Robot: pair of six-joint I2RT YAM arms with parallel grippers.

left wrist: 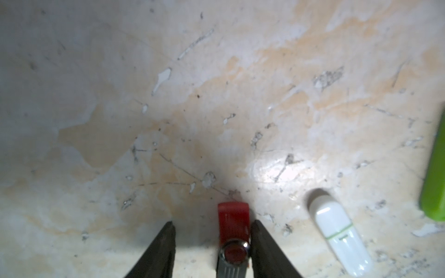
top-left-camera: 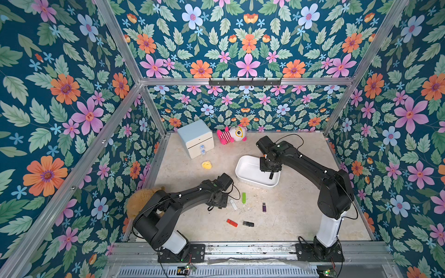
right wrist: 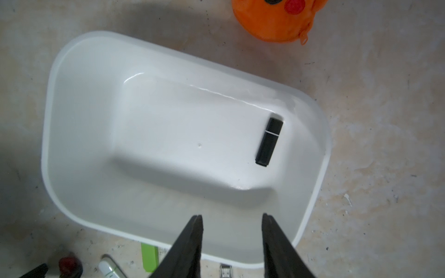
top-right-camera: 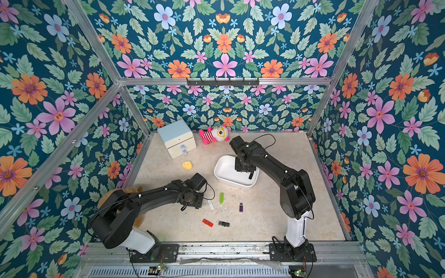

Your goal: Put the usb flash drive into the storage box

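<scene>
The white storage box (top-left-camera: 248, 170) holds a black flash drive (right wrist: 268, 142). My right gripper is above it, open and empty. My left gripper is low at the table, part open around a red and black flash drive (left wrist: 234, 217), with its right finger beside the drive. Loose drives lie nearby: white (left wrist: 340, 234), green (left wrist: 433, 185), purple (top-left-camera: 264, 207), red (top-left-camera: 231, 222) and dark (top-left-camera: 248, 223).
A pale blue drawer box (top-left-camera: 194, 139) and pink plush toy (top-left-camera: 231, 134) stand at the back, a yellow object (top-left-camera: 206, 165) in front. An orange plush (right wrist: 273, 20) is behind the storage box; a brown plush (top-left-camera: 136, 199) is at left.
</scene>
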